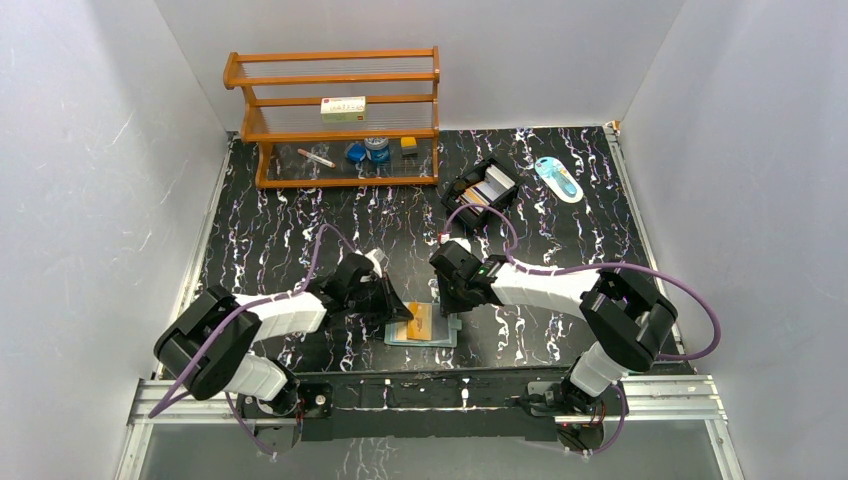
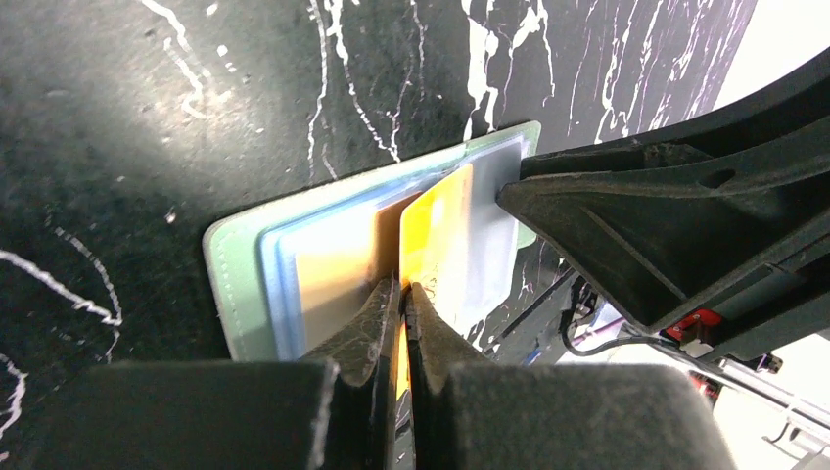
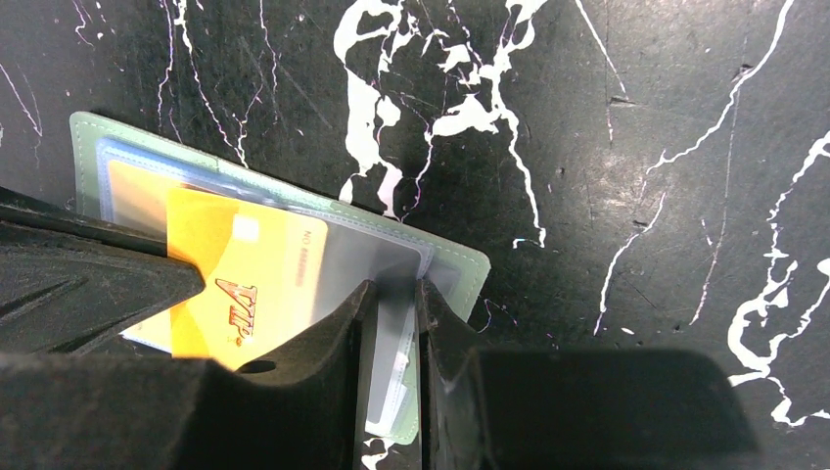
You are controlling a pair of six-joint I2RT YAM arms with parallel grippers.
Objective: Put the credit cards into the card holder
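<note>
The pale green card holder (image 1: pixel 448 341) lies open near the table's front, with a clear sleeve inside. An orange-yellow card lies partly in the sleeve, its left edge raised in the left wrist view. My left gripper is shut with that thin edge between its fingertips. A second, paler tan card (image 2: pixel 335 257) shows at the holder's left side. At the opposite end, my right gripper is shut on the holder's clear sleeve edge. How deep the yellow card reaches into the sleeve is hard to tell.
A black box (image 1: pixel 483 190) with several cards stands behind the right arm. Beyond it lies a blue blister pack (image 1: pixel 559 179). The wooden rack (image 1: pixel 345 182) stands at the back left. Both grippers are close together over the holder.
</note>
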